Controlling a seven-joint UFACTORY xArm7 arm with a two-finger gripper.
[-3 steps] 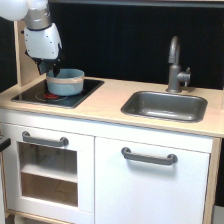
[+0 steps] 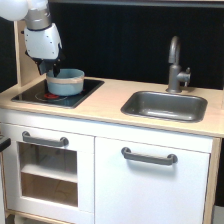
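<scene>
A light blue-grey pot (image 2: 67, 87) stands upright on the black stovetop (image 2: 88, 88) at the back left of the toy kitchen. From above left, the white arm reaches down with its dark gripper (image 2: 49, 70) at the pot's left rim. The fingers are small and dark here; whether they touch or grasp the rim cannot be made out. The inside of the pot is mostly out of sight.
To the right, a grey sink (image 2: 165, 105) with a dark faucet (image 2: 176, 65) is set into the wooden counter (image 2: 112, 97), bare between stove and sink. Below are white cabinet doors with grey handles (image 2: 149, 156).
</scene>
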